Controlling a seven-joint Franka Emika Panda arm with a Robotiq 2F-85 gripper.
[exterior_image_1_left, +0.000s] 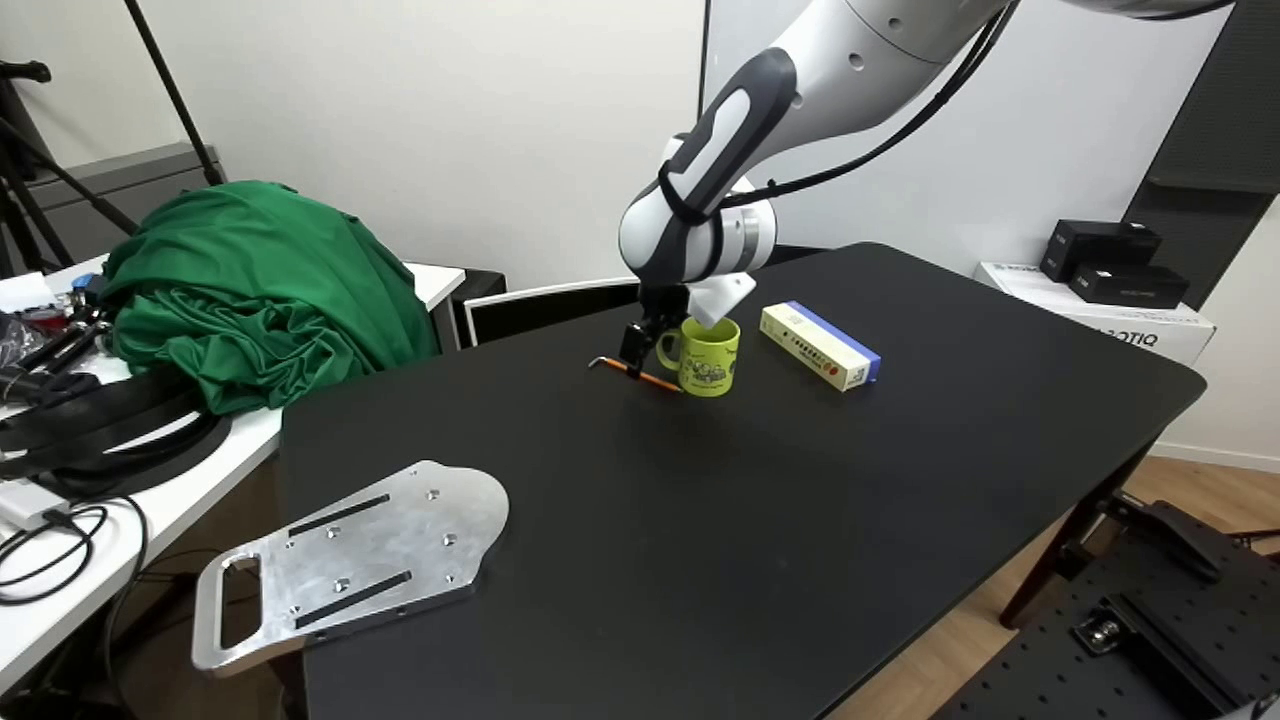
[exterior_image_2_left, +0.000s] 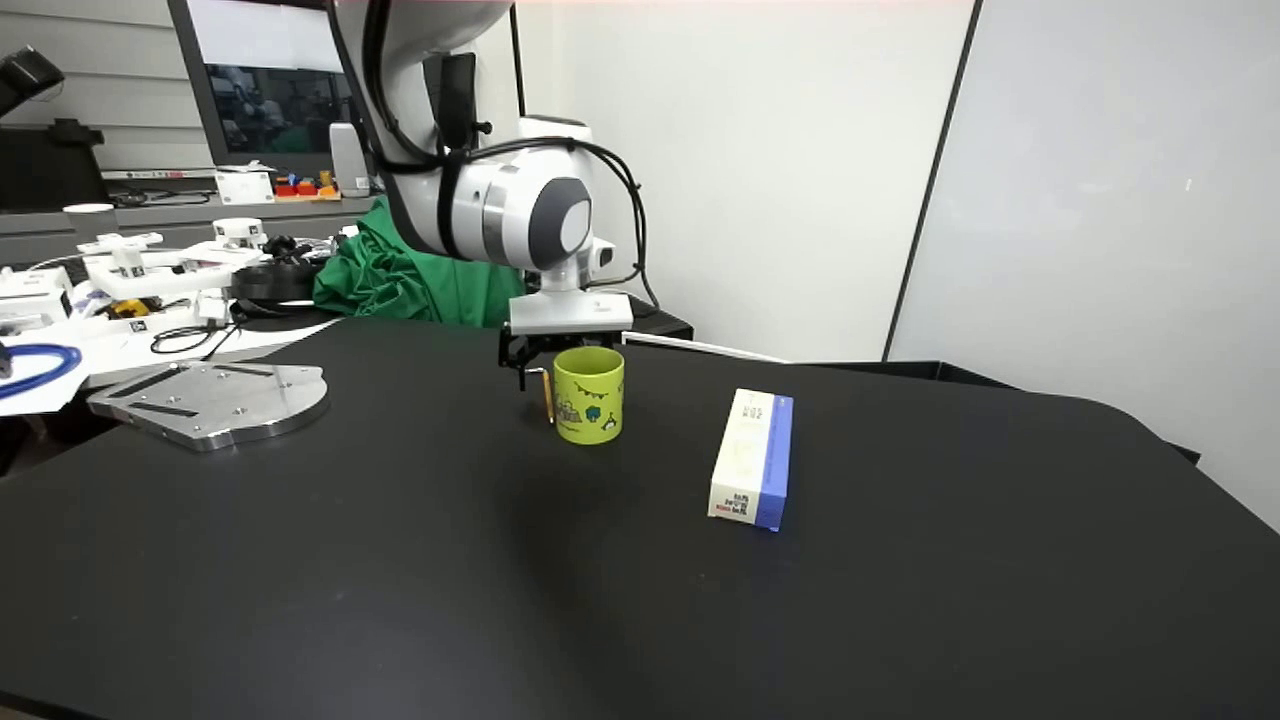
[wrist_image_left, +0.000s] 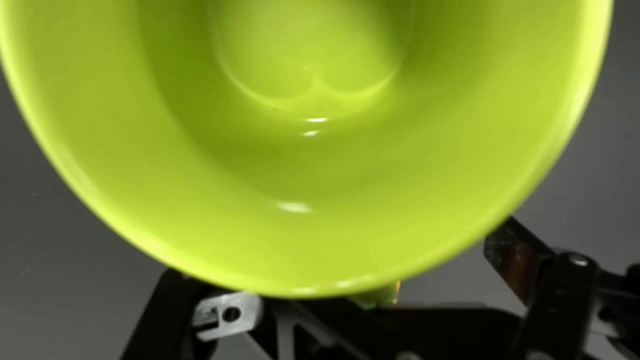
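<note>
A lime-green mug (exterior_image_1_left: 708, 358) with printed drawings stands upright on the black table, its handle (exterior_image_1_left: 667, 348) toward the gripper. My gripper (exterior_image_1_left: 654, 350) is low at the handle side, fingers spread apart. In the wrist view the mug's rim (wrist_image_left: 300, 288) fills most of the picture and hides one fingertip; the other finger (wrist_image_left: 510, 258) shows at right, well apart. Whether either finger touches the handle cannot be told. An orange pen-like stick (exterior_image_1_left: 659, 382) lies beside the mug, partly behind a finger.
A cream-and-blue box (exterior_image_1_left: 819, 346) lies right of the mug. The metal plate (exterior_image_1_left: 396, 540) sits at the table's left corner, and green cloth (exterior_image_1_left: 264, 288) is heaped on the side table. The table's front and right are clear.
</note>
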